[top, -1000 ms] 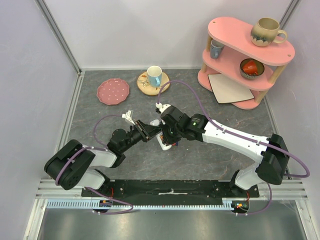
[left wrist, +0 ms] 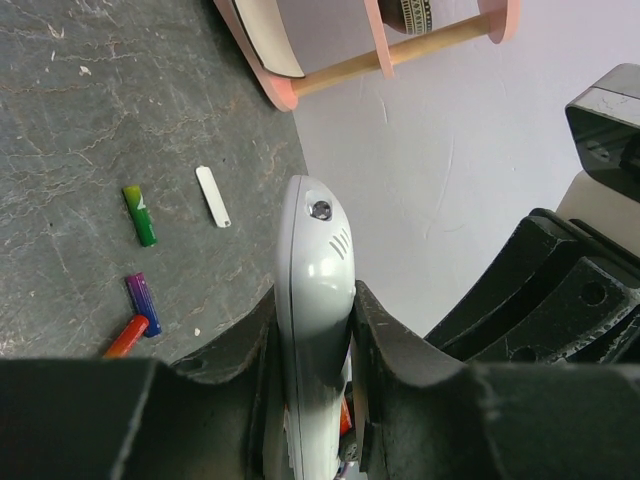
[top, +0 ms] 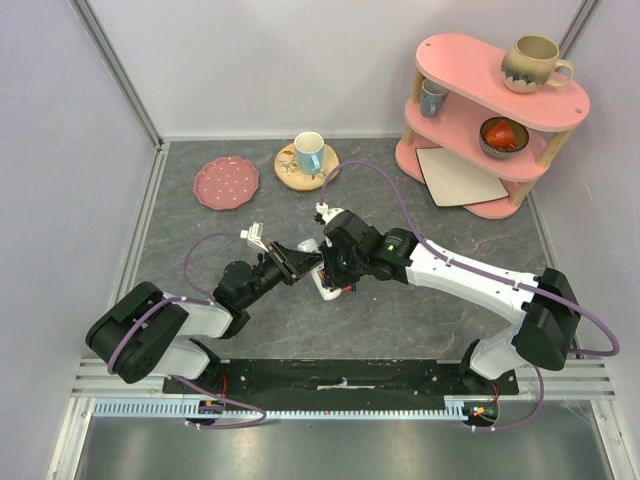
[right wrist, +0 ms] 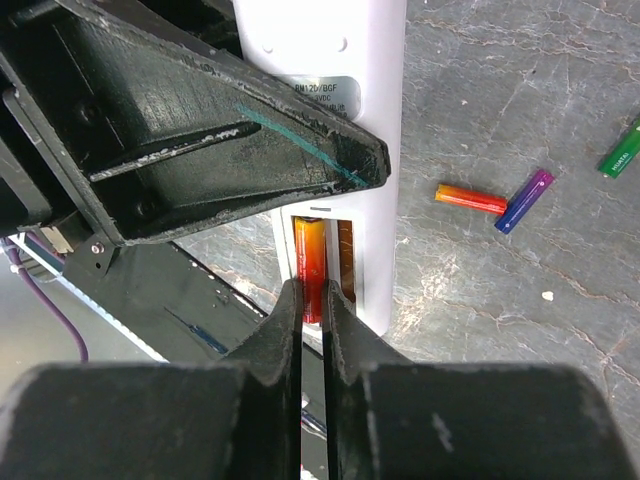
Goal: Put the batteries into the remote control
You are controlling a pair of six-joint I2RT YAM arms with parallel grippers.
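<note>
Near the table's middle, my left gripper [top: 314, 258] is shut on the white remote control [left wrist: 316, 250], whose rounded end points up between the fingers in the left wrist view. In the right wrist view the remote's open battery compartment faces the camera. An orange-red battery [right wrist: 310, 250] lies along its left slot; the right slot shows a brown strip, and I cannot tell what it is. The fingertips of my right gripper straddle this battery's lower part with a narrow gap. Whether they press on it is unclear.
Loose on the table lie an orange battery [right wrist: 470, 199], a purple one [right wrist: 523, 201] touching or nearly touching it, and a green one [left wrist: 140, 216]. A small white flat piece [left wrist: 213, 196] rests nearby. A pink shelf [top: 480, 85] stands back right; the front table is clear.
My right gripper has shifted very slightly to the right in the top view, and the left arm a touch to the left. The remote stays in the left gripper.
</note>
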